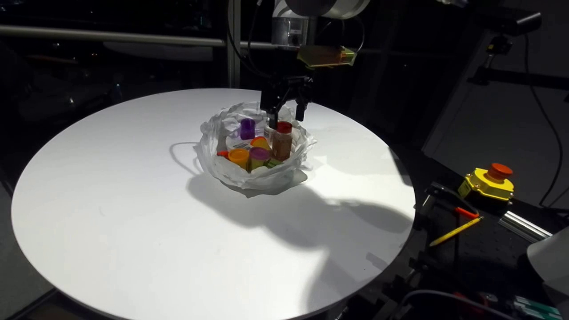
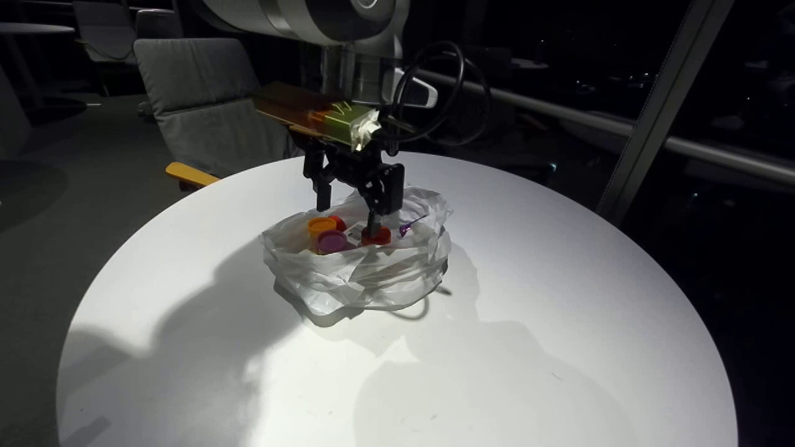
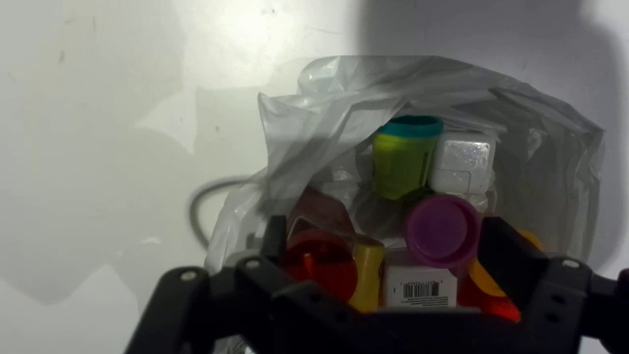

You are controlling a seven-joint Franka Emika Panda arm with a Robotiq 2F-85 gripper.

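Observation:
A crumpled white plastic bag (image 1: 214,152), rolled open like a basket, holds several containers. A jar with a red lid (image 1: 284,127) stands upright inside. Near it are an orange-lidded tub (image 1: 238,156), a purple-lidded tub (image 1: 259,154) and a purple container (image 1: 247,129). Over the bag hangs my gripper (image 2: 348,211), open, its fingers well apart. One finger is close to the red-lidded jar; I cannot tell whether they touch. Seen from the wrist, the purple lid (image 3: 443,231) lies below the gap, along with a white box with a barcode (image 3: 420,287). A teal-lidded tub (image 3: 407,156) lies farther up.
The round white table (image 1: 133,229) is bare around the bag. A thin grey loop (image 3: 197,206), the shadow of my cable, lies beside it. Off the table's right side are a yellow box with a red button (image 1: 488,184) and a yellow pencil (image 1: 454,231). A chair (image 2: 197,97) stands behind the table.

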